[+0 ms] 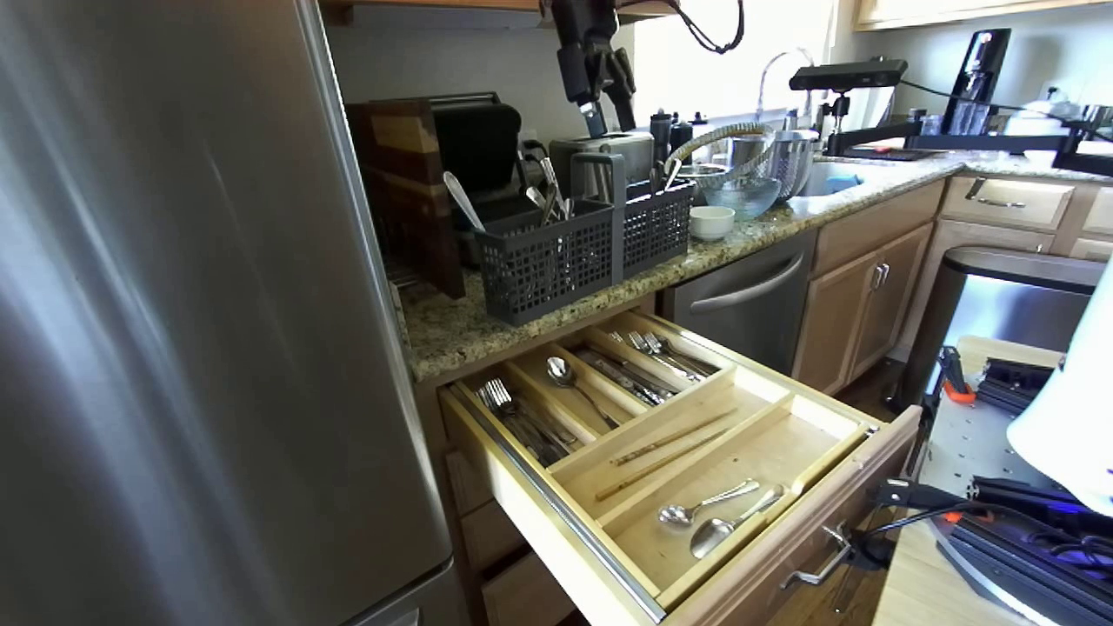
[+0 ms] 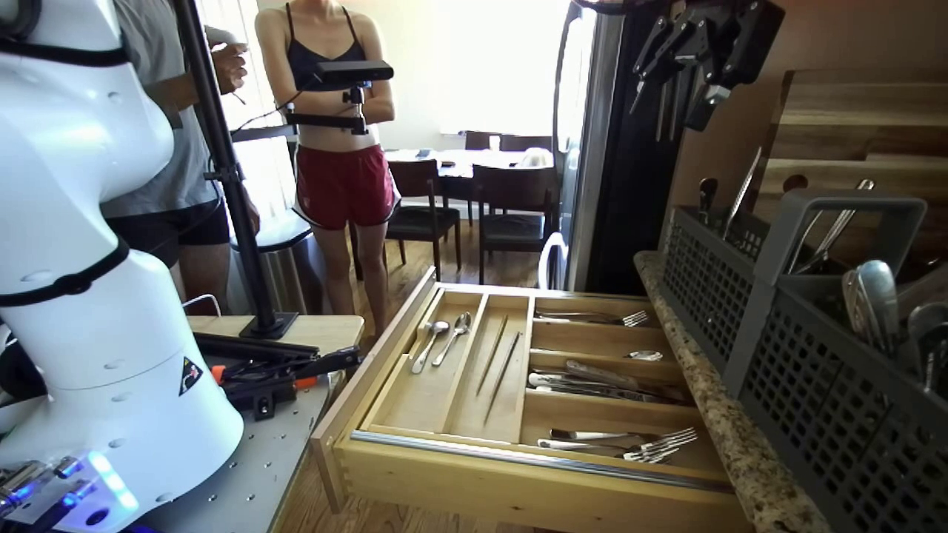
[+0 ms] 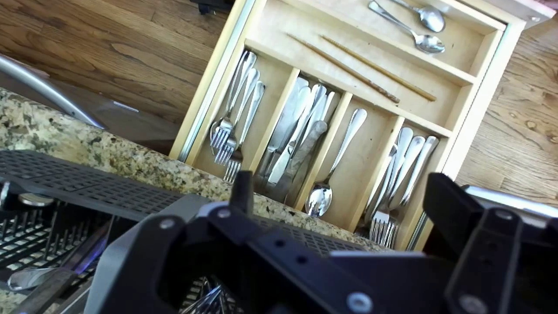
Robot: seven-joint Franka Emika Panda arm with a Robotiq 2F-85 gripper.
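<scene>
My gripper [image 1: 616, 127] is open with nothing between its fingers, high above the counter and the grey cutlery basket [image 1: 548, 256]. In exterior view 2 the gripper [image 2: 671, 120] hangs at the upper right, well clear of the basket below. Several utensils stand in the basket, including a pale handle [image 1: 463, 202] at its left end. The pulled-out drawer [image 3: 261, 26] has wooden compartments. Forks [image 3: 223, 140] lie in one, knives [image 3: 301, 133] in another, a single spoon [image 3: 320, 199] in a third and more forks [image 3: 384, 227] in a fourth. Two spoons [image 1: 712, 537] lie in the front compartment.
Two chopsticks [image 1: 668, 447] lie in the long drawer section. A toaster [image 1: 626, 146], a white bowl [image 1: 711, 223] and wooden boards [image 1: 417, 177] crowd the counter around the basket. The fridge [image 1: 209, 313] stands at the left. Open air lies above the drawer.
</scene>
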